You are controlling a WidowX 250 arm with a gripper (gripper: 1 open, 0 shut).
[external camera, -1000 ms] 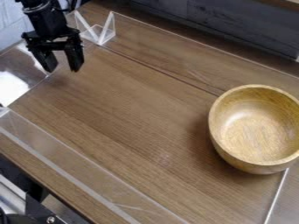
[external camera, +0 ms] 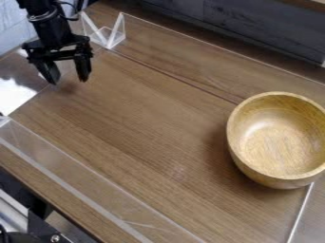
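Observation:
My black gripper hangs low over the left end of the wooden table, its two fingers apart and pointing down, with nothing visible between them. A large wooden bowl stands on the right side of the table, well away from the gripper.
A clear acrylic bracket stands at the back left, just right of the arm. Clear strips run along the front left and right edges. The middle of the table is bare. A dark backsplash borders the back.
My gripper has moved very slightly down. The bowl and the table are unchanged.

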